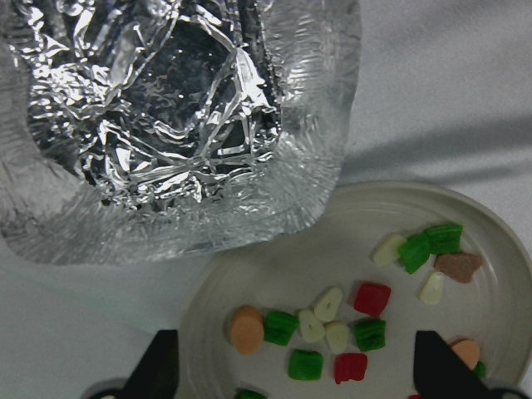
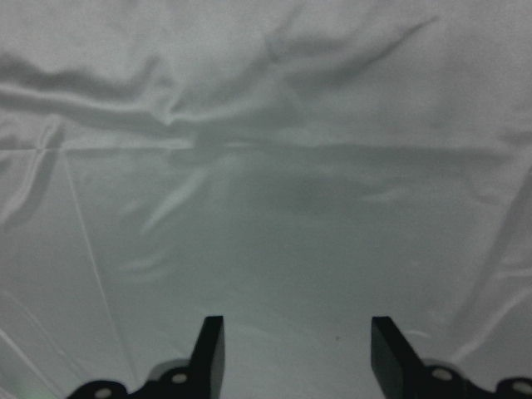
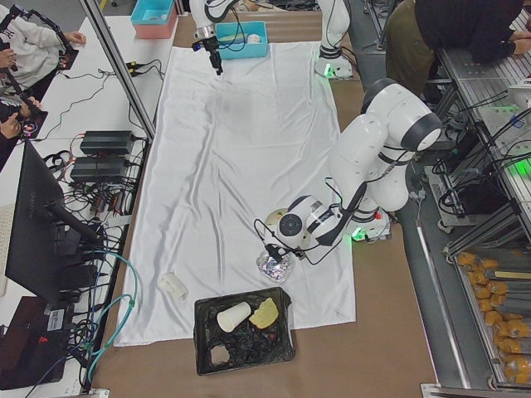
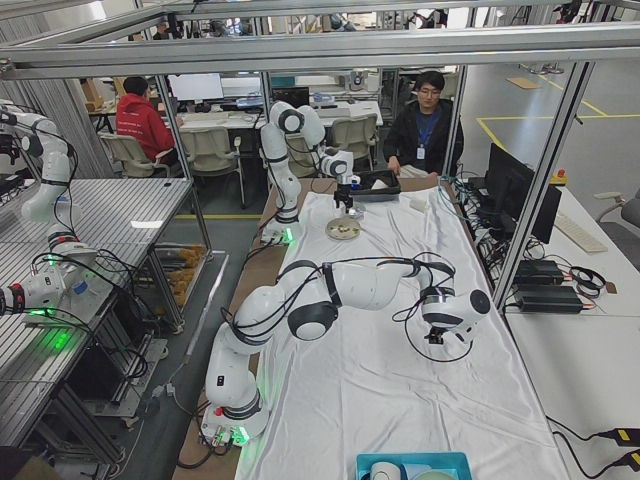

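Observation:
In the left wrist view a crumpled foil tray (image 1: 166, 191) fills the upper left, beside a beige plate (image 1: 237, 283) of small food pieces: green, red, brown and pale. My left gripper is open above the plate. In the camera left view it hovers at the foil (image 3: 275, 269). My right gripper is open over bare white cloth at the far end, with nothing between its fingers.
A black bin (image 3: 245, 348) holding a white cup and a yellow item lies across the cloth's edge. A pale object (image 3: 172, 285) rests on the cloth. A blue bin (image 3: 242, 50) is at the other end; the cloth's middle is clear.

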